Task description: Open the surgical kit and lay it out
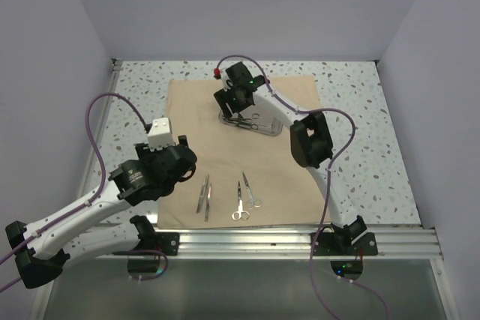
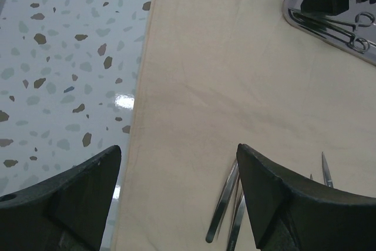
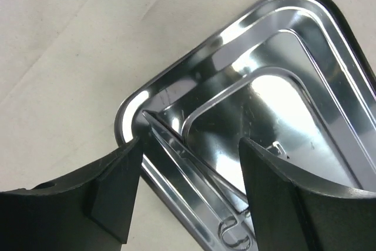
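Observation:
A metal tray [image 1: 271,130] sits at the back of the beige cloth, holding scissor-like instruments [image 3: 176,142]. My right gripper [image 1: 225,109] is over the tray's left end, open; in the right wrist view its fingers flank the instruments, nothing held. On the cloth's front lie two tweezer-like tools [image 1: 202,194], scissors [image 1: 239,211] and a second scissor-like tool [image 1: 251,196]. My left gripper hangs at the front left, above the cloth beside the tweezers, its fingers apart with nothing visible held.
The beige cloth [image 1: 195,125] has bare room left of the tray and in its middle. Speckled table [image 1: 356,148] shows around it, with grey walls at the sides and back.

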